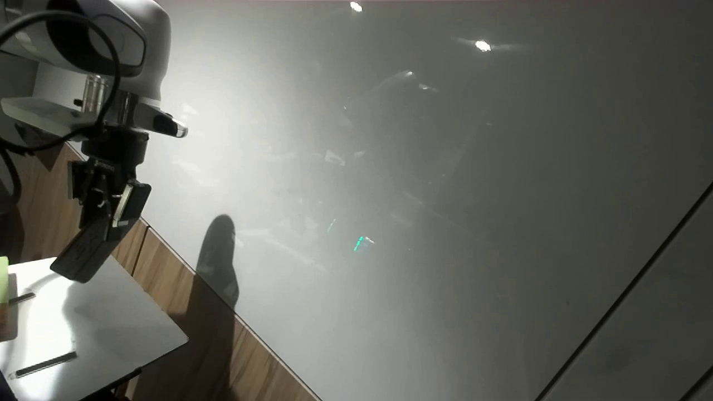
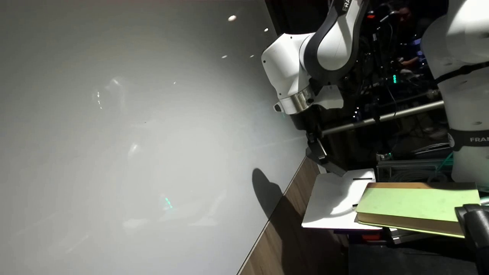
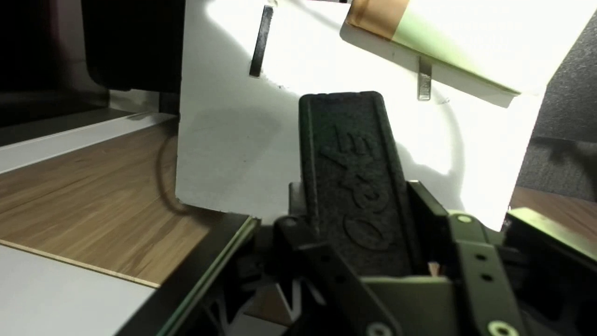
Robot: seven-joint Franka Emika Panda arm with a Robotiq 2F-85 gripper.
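Note:
A black block eraser with raised lettering [image 3: 358,179] is held between the fingers of my gripper, which is shut on it. In exterior view 1 the eraser [image 1: 87,254] hangs tilted from the gripper [image 1: 112,207], over the back part of a white board-like surface [image 1: 127,327]. Exterior view 2 shows the eraser [image 2: 327,161] near that surface's far corner; whether they touch, I cannot tell. The large whiteboard [image 1: 401,200] fills most of both exterior views and carries only glare, reflections and shadow.
On the small white surface lie two dark strips, one a long dark strip [image 3: 261,42], the other a short strip [image 3: 424,81] beside a green block [image 2: 417,201]. Wood panelling [image 1: 200,321] runs along the whiteboard's lower edge. The white arm's base and shoulder stand at the right in exterior view 2.

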